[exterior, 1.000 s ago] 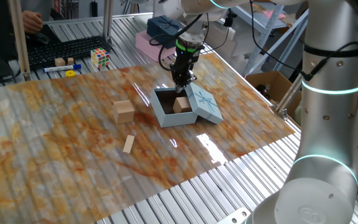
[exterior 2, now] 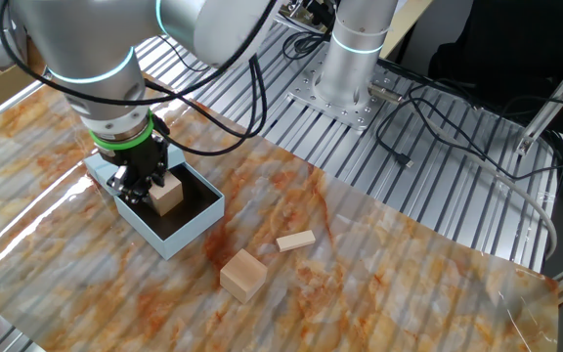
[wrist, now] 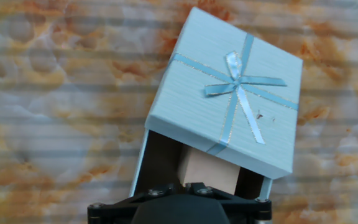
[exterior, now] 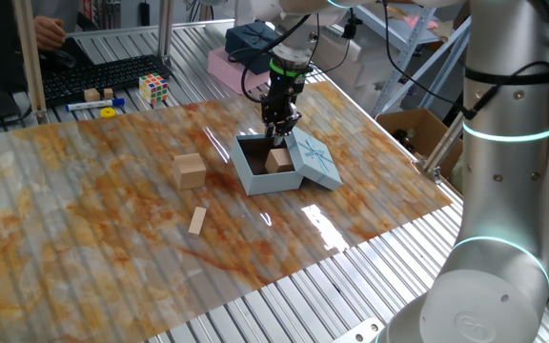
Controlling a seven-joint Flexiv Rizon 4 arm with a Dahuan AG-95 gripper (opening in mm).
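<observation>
A light-blue gift box (exterior: 274, 184) stands open on the marbled sheet, its dark inside facing up. The ribboned lid (wrist: 191, 93) leans slantwise over one side of it and covers part of the opening in the wrist view. Inside the box sits a wooden cube (exterior 2: 167, 198), partly hidden by lid and gripper in the wrist view. My gripper (exterior: 280, 131) hangs over the box's far edge, pointing down. Its black linkages spread wide at the bottom of the wrist view; it looks closed or nearly so, with nothing seen held. Its fingertips are hard to make out.
Outside the box lie another wooden cube (exterior 2: 243, 276) and a flat wooden block (exterior 2: 295, 241). A Rubik's cube (exterior: 153, 90), a marker (exterior: 95, 105) and a keyboard (exterior: 103, 80) are at the back left. Pink and dark boxes stand behind; the sheet's left is clear.
My gripper and wrist have shifted and tilted only slightly above the box. The box, lid and wooden pieces have stayed where they were.
</observation>
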